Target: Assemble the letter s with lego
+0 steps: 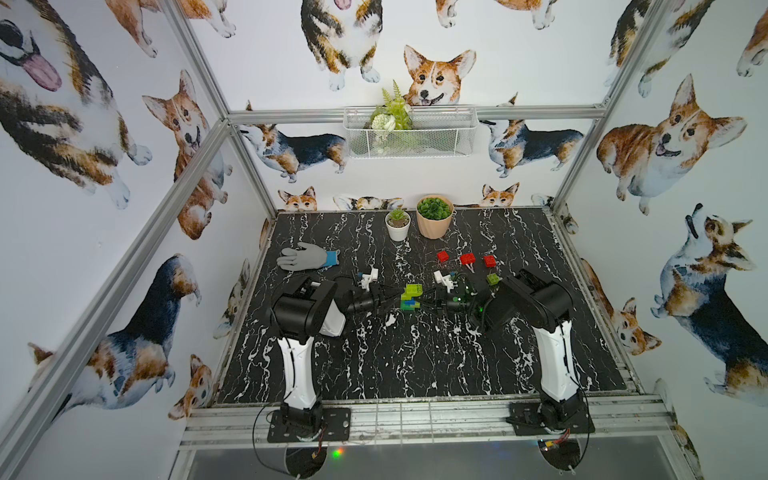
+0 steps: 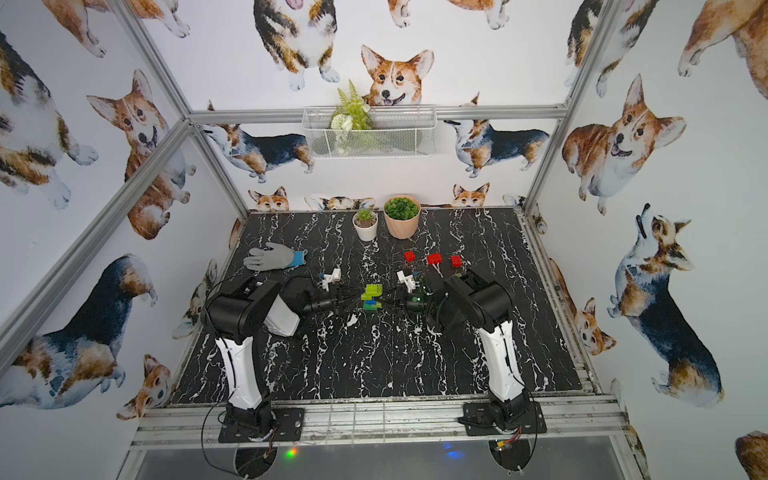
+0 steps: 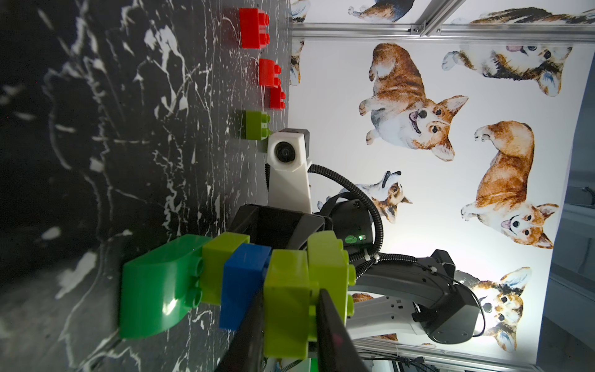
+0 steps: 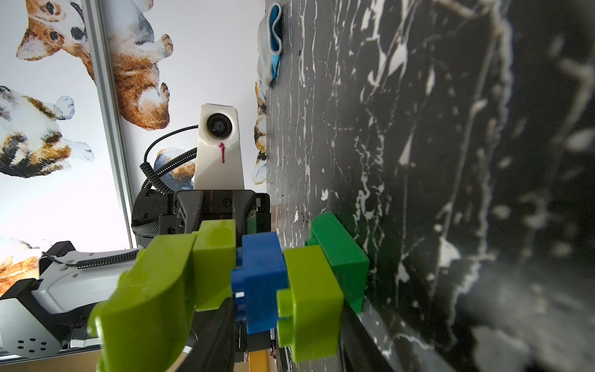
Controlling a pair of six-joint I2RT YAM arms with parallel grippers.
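At the table's centre, my left gripper (image 1: 398, 297) and right gripper (image 1: 424, 299) face each other, both shut on a cluster of joined bricks. In the left wrist view, a lime brick (image 3: 285, 307) is between my left fingertips, beside a blue brick (image 3: 241, 285) and a dark green brick (image 3: 155, 291). In the right wrist view, another lime brick (image 4: 316, 310) sits at my right fingertips, with a curved lime piece (image 4: 145, 310) at the other end. Exactly which bricks are attached to which is partly hidden.
Loose red bricks (image 1: 467, 259) and a green brick (image 1: 493, 279) lie back right. Potted plants (image 1: 434, 220) stand at the back, a glove (image 1: 304, 257) back left. The front middle of the table (image 1: 424, 360) is clear.
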